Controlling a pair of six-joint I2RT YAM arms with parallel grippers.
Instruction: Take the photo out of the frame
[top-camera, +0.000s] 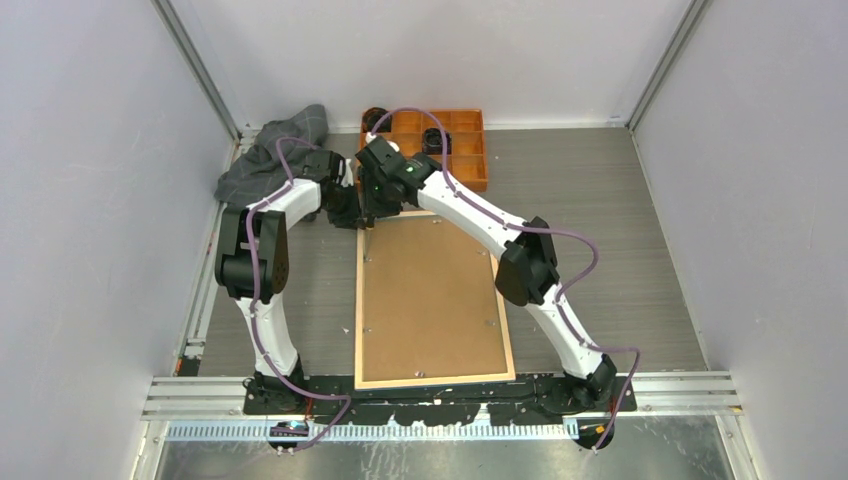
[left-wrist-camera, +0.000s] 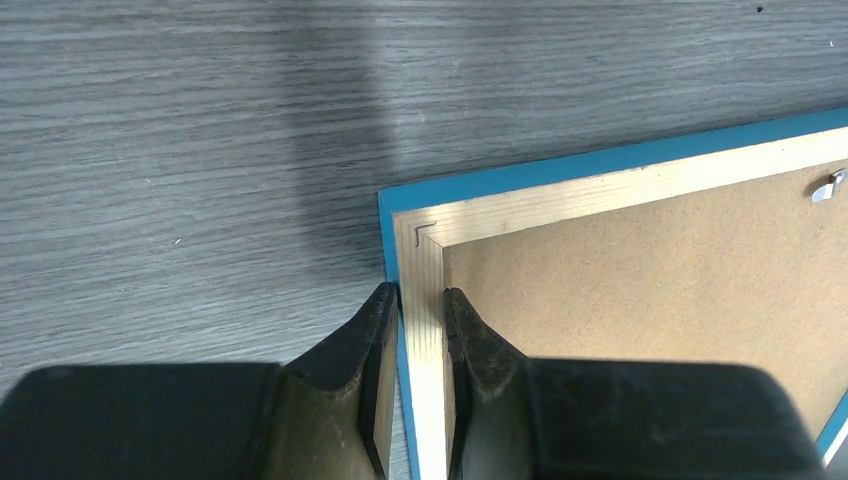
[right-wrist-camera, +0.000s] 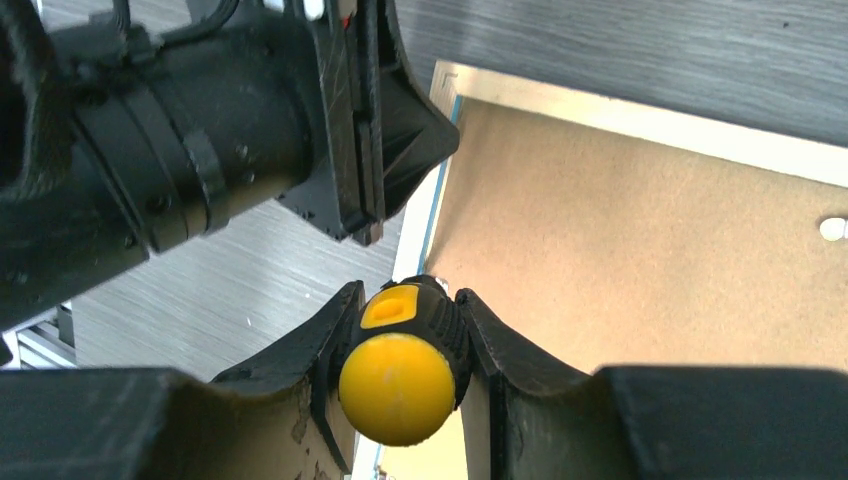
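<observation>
The picture frame lies face down, its pale wood rim (top-camera: 435, 382) around a brown backing board (top-camera: 430, 300); blue edging (left-wrist-camera: 600, 160) shows along the outside. Small metal tabs (left-wrist-camera: 828, 187) sit along the board's margin. At the far left corner, my left gripper is shut on the frame's rim, one finger outside and one inside. My right gripper, close beside the left one, is shut on a screwdriver with a yellow and black handle (right-wrist-camera: 396, 390). Its shaft points down near the left rim; the gripper mostly hides the tip, so contact cannot be told.
Behind the frame stands an orange divided tray (top-camera: 470, 170) holding dark coiled items. A grey cloth (top-camera: 255, 175) lies at the back left. The two grippers nearly touch each other. Bare grey table (top-camera: 600, 250) stretches to the right.
</observation>
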